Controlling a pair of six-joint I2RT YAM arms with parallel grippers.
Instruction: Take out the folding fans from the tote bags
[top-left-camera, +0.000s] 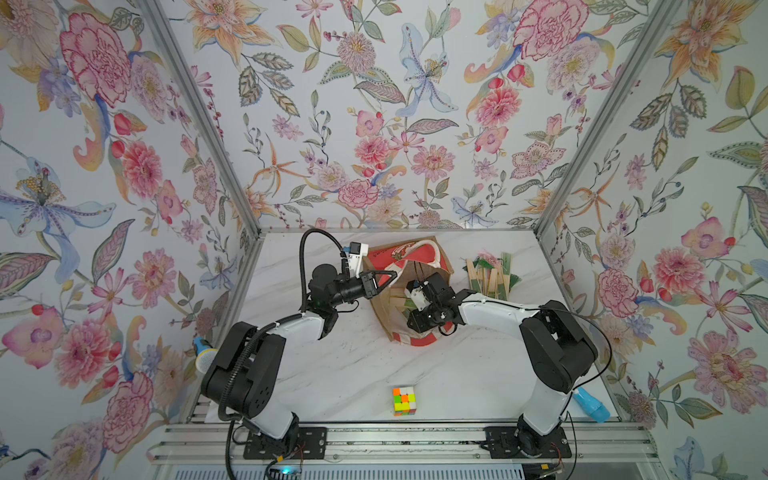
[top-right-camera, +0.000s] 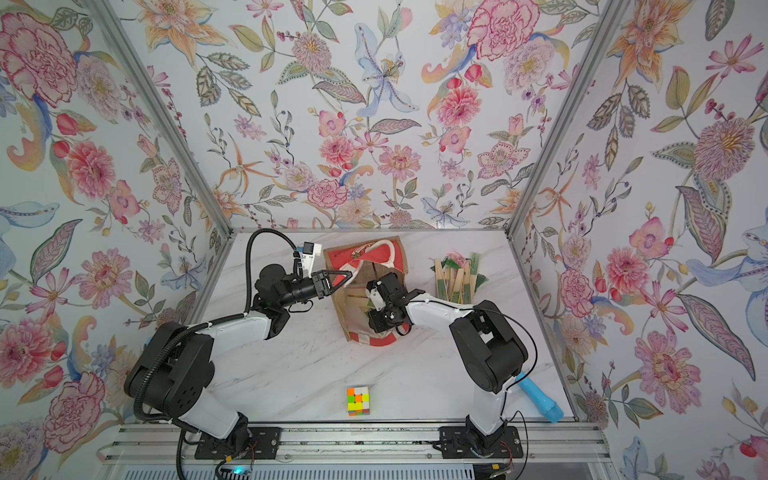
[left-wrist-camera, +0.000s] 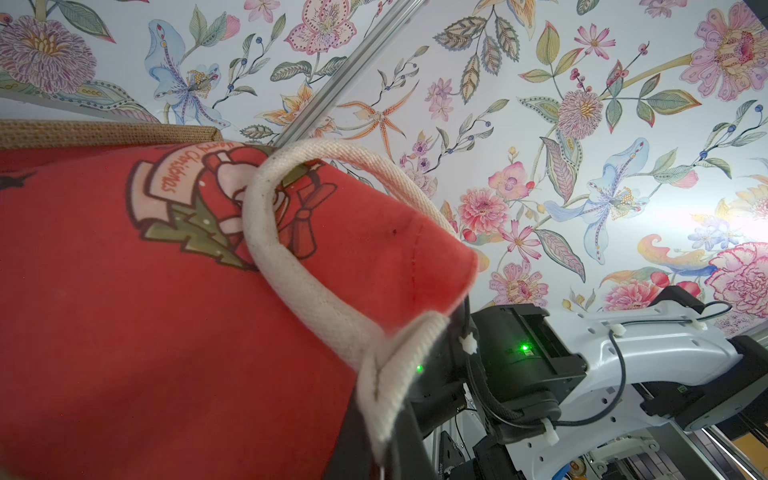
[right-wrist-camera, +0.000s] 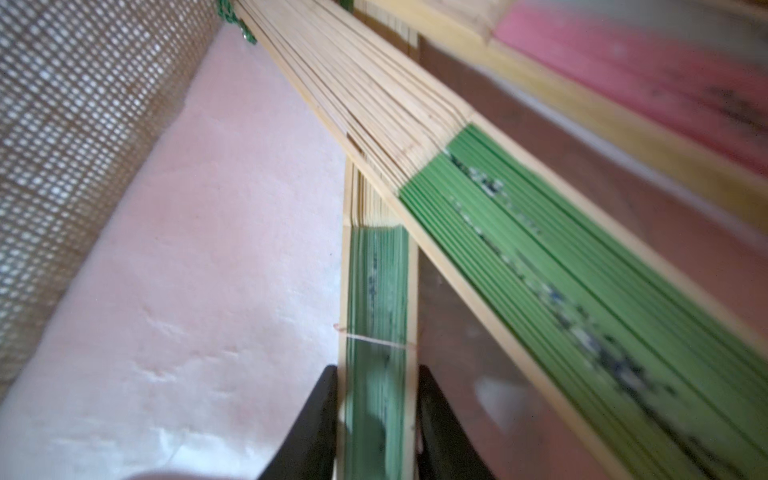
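A red tote bag lies on its side, its mouth facing the front, with folding fans inside. My left gripper is shut on the bag's white rope handle. My right gripper reaches into the bag mouth, one finger at each edge of a green folding fan. Whether the fingers press on it cannot be told. A second green fan crosses over the first one, and a pinkish fan shows at upper right. In the top left view, my right gripper hides part of the bag's inside.
Several fans lie in a pile on the table right of the bag. A puzzle cube sits near the front edge, and a blue bottle is at the front right corner. Open table lies between bag and cube.
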